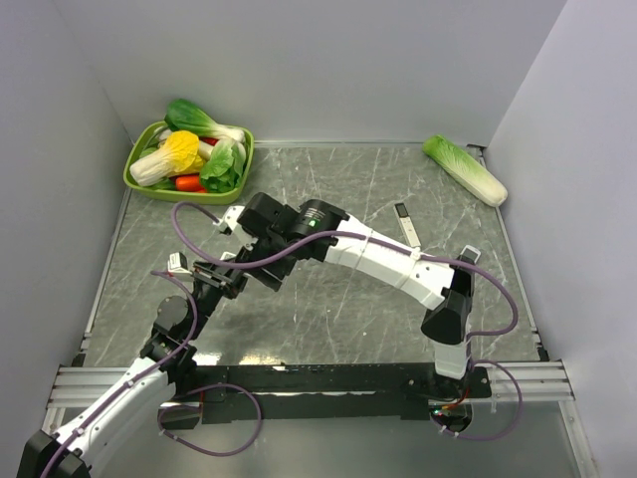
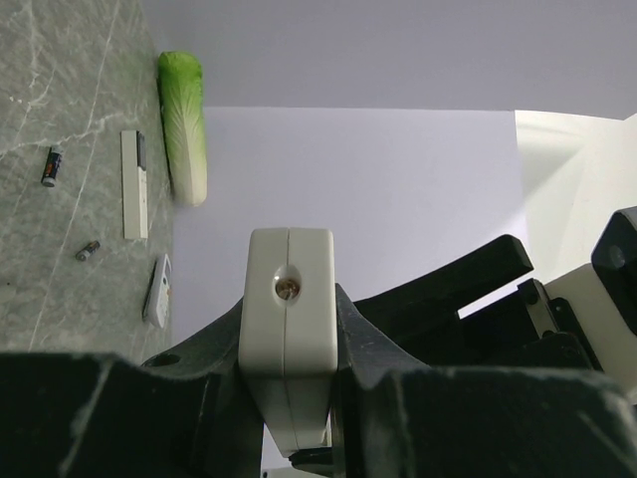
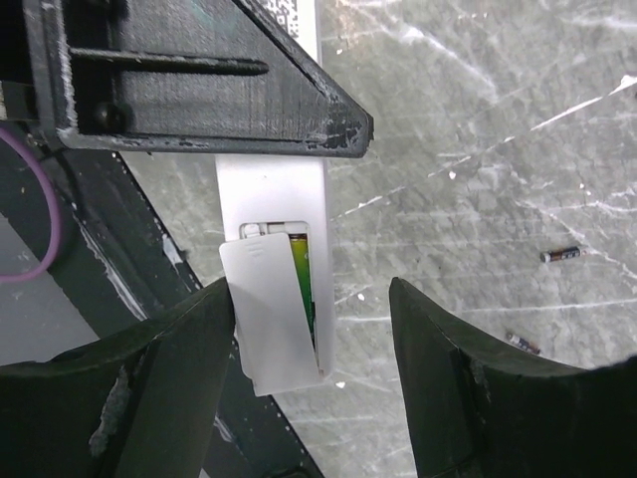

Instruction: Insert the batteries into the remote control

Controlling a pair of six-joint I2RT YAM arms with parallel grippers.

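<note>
The white remote control (image 2: 289,334) is clamped in my left gripper, end toward the left wrist camera. In the right wrist view its back (image 3: 274,189) faces up. The white battery cover (image 3: 269,314) lies askew over the compartment, leaving a gap on the right side where a green battery (image 3: 302,261) shows. Whether a second battery is underneath is hidden. My right gripper stands open around the cover end; its left fingertip is close against the cover's left edge, its right one well clear. Two loose dark batteries (image 3: 560,254) (image 3: 523,344) lie on the table.
Another white remote (image 1: 407,225) and a small white device (image 1: 470,255) lie on the right of the table. A Chinese cabbage (image 1: 465,170) is at the back right, a green vegetable basket (image 1: 189,197) at the back left. The table's middle is mostly free.
</note>
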